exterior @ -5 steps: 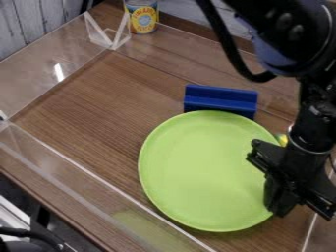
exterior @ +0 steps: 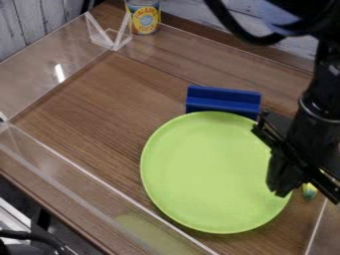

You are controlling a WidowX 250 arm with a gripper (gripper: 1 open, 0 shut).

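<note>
A green plate [exterior: 200,174] lies on the wooden table. Behind it sits a blue rack-like object [exterior: 224,100]. My black gripper [exterior: 276,184] hangs over the plate's right side, shut, with nothing seen between its fingers. A small yellow-green object [exterior: 308,191] shows at the right beside the gripper, mostly hidden by it.
A can [exterior: 142,15] stands at the back left. Clear plastic walls line the left and front edges. The table [exterior: 93,120] is bare to the left of the plate.
My gripper has risen from low at the plate's right edge and moved slightly back. The plate and blue object look unmoved.
</note>
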